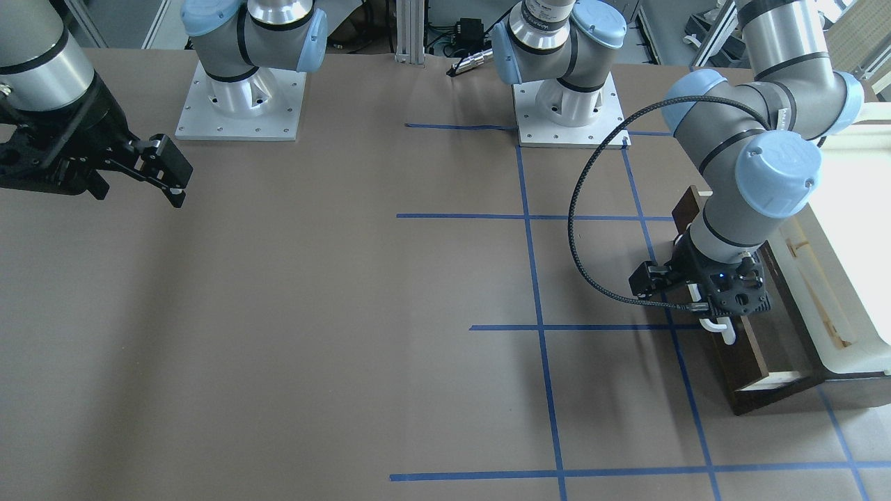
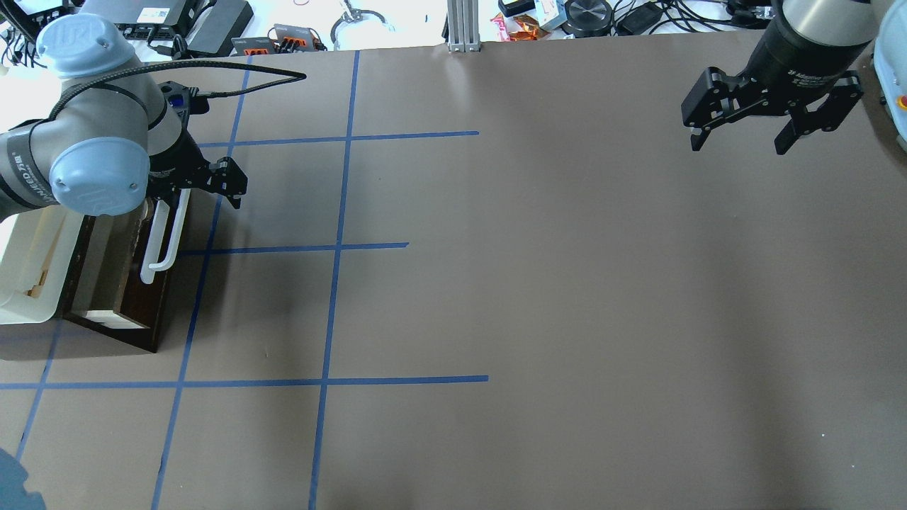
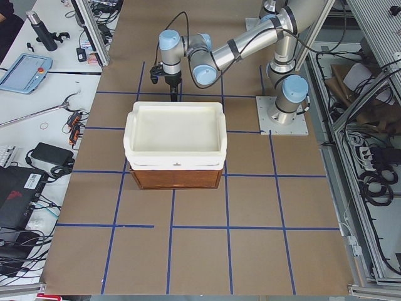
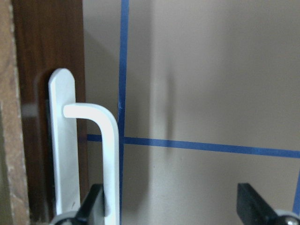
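Observation:
A dark wooden drawer (image 1: 745, 364) with a white horizontal handle (image 4: 111, 154) juts from beneath a white-topped box (image 3: 175, 135). My gripper (image 1: 681, 292) is over the drawer front at the handle; in the top view it (image 2: 204, 183) covers the handle's far end. In the left wrist view the fingers are apart, the left fingertip (image 4: 92, 206) against the handle bar, the right one (image 4: 251, 206) out over bare table.
Another black gripper (image 2: 769, 110) hangs at the opposite side of the table. Two more arm bases stand along the far edge in the front view. The taped middle of the table is clear.

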